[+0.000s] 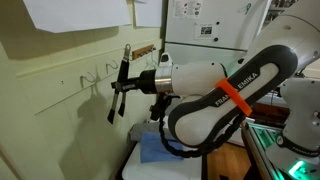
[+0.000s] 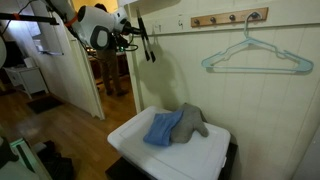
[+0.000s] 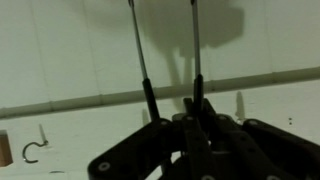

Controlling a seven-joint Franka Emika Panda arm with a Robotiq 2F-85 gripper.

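Observation:
A long dark tool, like tongs or a two-legged implement, is held upright in my gripper in front of the pale panelled wall. My gripper is shut on its middle; one end stands above the fingers and two legs spread below. Exterior view 2 has the tool's legs dangling near the wall, high at top centre. In the wrist view, two thin metallic rods with black sleeves run up from my gripper. The exact grip contact is too dark to make out.
Wall hooks sit close behind the tool. A wooden hook rail carries a pale blue hanger. Below, a white-topped surface holds a blue cloth and a grey cloth. Open air surrounds the arm's front.

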